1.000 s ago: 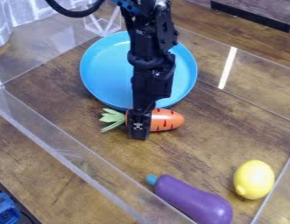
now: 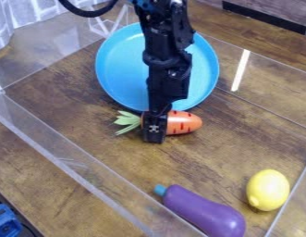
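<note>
My black gripper [image 2: 155,124] reaches down over a toy carrot [image 2: 182,122] that lies on the wooden surface just in front of a blue plate [image 2: 119,62]. The gripper's fingers are around the carrot near its leafy end, and it stands open as far as can be made out; the fingertips are partly hidden.
A purple eggplant [image 2: 201,210] lies at the front, with a yellow lemon [image 2: 267,189] to its right. A clear wall edge runs along the left, with a blue object [image 2: 5,221] in the lower left corner. The wood at left is free.
The gripper and carrot have shifted slightly rightward; the plate also appears slightly moved to the right. The eggplant and lemon are unmoved.
</note>
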